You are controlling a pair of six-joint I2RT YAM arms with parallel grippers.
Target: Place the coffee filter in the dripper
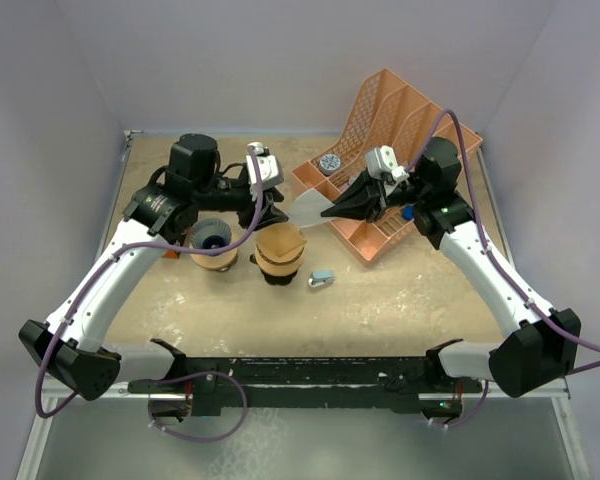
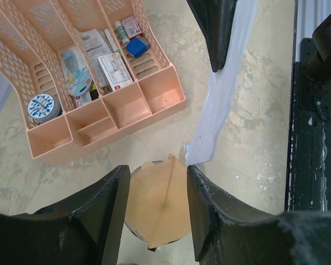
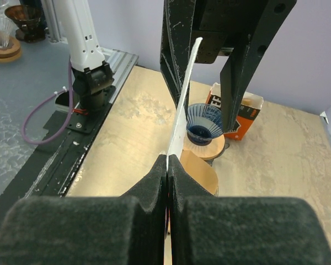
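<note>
My right gripper [image 1: 330,212] is shut on a white paper sheet [image 1: 309,207], which reaches toward my left gripper [image 1: 265,217]. In the left wrist view the left gripper stands open beside the sheet's end [image 2: 207,143]; below is a cylindrical container holding folded brown paper filters [image 2: 154,204]. In the right wrist view the sheet [image 3: 179,127] rises edge-on from my right gripper's fingertips [image 3: 166,161]. A ribbed dripper [image 1: 210,236] on a wooden ring stands left of the filter container.
A tilted pink organizer [image 1: 365,235] with small items fills the back right. A small grey-blue object [image 1: 321,277] lies right of the container. An orange box [image 3: 244,118] is left of the dripper. The front of the table is clear.
</note>
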